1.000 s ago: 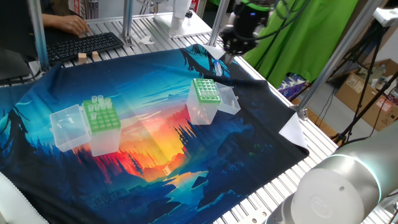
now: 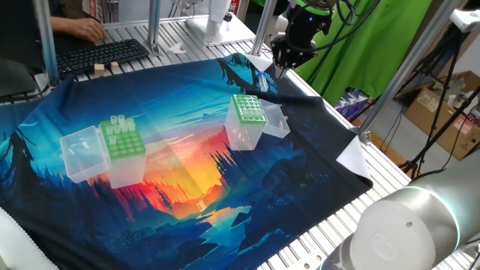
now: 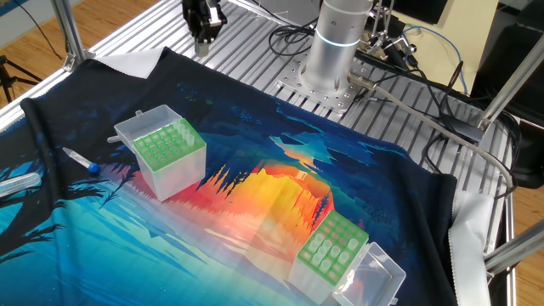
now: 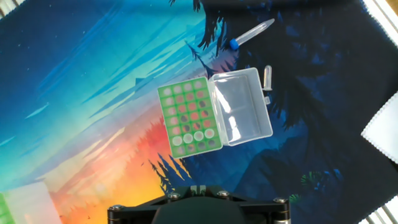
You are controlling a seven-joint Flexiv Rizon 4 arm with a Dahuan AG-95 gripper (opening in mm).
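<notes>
My gripper shows at the bottom edge of the wrist view, its fingertips close together with nothing visible between them. In exterior view 2 it hangs high, near the table edge [image 3: 202,49], clear of both racks. One green-topped rack box [image 4: 189,117] has its clear lid [image 4: 241,107] folded open and a row of several pale tubes in its holes. A second green-topped box [image 2: 124,150], with several tubes standing up from it, sits at the left in exterior view 1, its lid [image 2: 84,154] open too. A blue-capped tube [image 4: 252,34] lies on the cloth.
A small clear tube [image 4: 267,78] lies beside the lid in the wrist view. The dark patterned cloth [image 2: 300,191] covers most of the table and has folds. Metal posts [image 2: 154,26] rise at the edges. Between the two boxes the cloth is bare.
The gripper has shifted slightly to the right in exterior view 1 and is now almost still. Both boxes and their tubes stay where they were.
</notes>
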